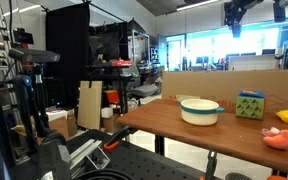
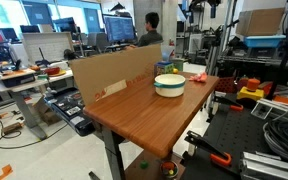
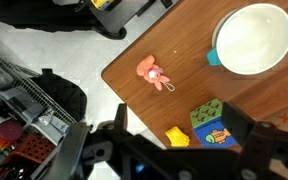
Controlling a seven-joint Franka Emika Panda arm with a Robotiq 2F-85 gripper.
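My gripper is open high above the table, with nothing between its wide-spread fingers. In the wrist view a pink toy (image 3: 152, 69) with a small loop lies on the wooden tabletop. A white bowl (image 3: 252, 40) with teal handles sits at the upper right; it looks empty. Between the fingers' line of sight and the table edge appear a green and blue box (image 3: 213, 124) and a yellow object (image 3: 177, 136). Exterior view 1 has the gripper (image 1: 258, 36) at the top right, well above the box (image 1: 249, 105), and the pink toy (image 1: 277, 138) near the table's front right.
A brown cardboard panel (image 2: 96, 80) stands along one long side of the table (image 2: 139, 125). The stretch of tabletop beyond the bowl, away from the toy, is bare. A person (image 2: 149, 30) sits in the background.
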